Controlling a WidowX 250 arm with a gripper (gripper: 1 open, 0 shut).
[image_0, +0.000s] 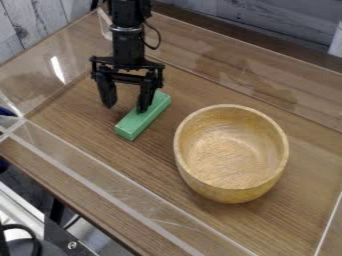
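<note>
The black gripper (127, 85) hangs from the top of the view with its two fingers spread open, one at each side, low over the table. A green rectangular block (139, 121) lies at a slant just below and right of it, its upper end behind or beside the right finger; whether they touch I cannot tell. To the right of the block sits a large round tan bowl (230, 166), with nothing visible inside.
The wooden table (80, 170) is clear to the lower left and upper right. Dark cables or parts show at the bottom left corner, and a pale object stands at the top right corner.
</note>
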